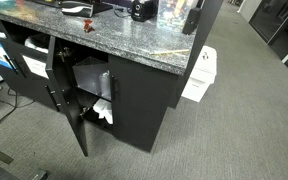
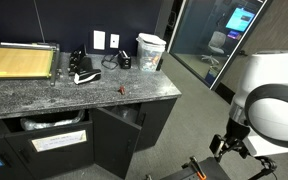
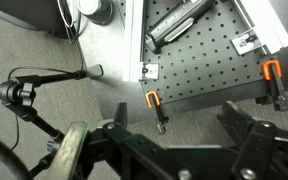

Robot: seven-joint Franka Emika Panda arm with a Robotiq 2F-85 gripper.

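Observation:
In the wrist view my gripper is open, its black fingers (image 3: pixel 249 150) spread at the bottom edge with nothing seen between them. It hangs over the edge of a perforated metal plate (image 3: pixel 199 62) fitted with orange-handled clamps (image 3: pixel 156 108). The white arm (image 2: pixel 276 95) fills the right of exterior view 2, apart from the counter. A dark cabinet door (image 1: pixel 72 105) stands ajar beneath the granite counter (image 1: pixel 134 38). Inside the cabinet are a grey bin-like item (image 1: pixel 92 78) and something white (image 1: pixel 104 110).
A small red-brown object (image 2: pixel 122 90) lies near the counter's front edge. Behind it are a black device (image 2: pixel 85 70), a clear tub (image 2: pixel 150 52) and a paper cutter with a wooden board (image 2: pixel 19 62). White boxes (image 1: pixel 200 75) stand on the floor. Open carpet (image 1: pixel 224 130) lies right of the cabinets.

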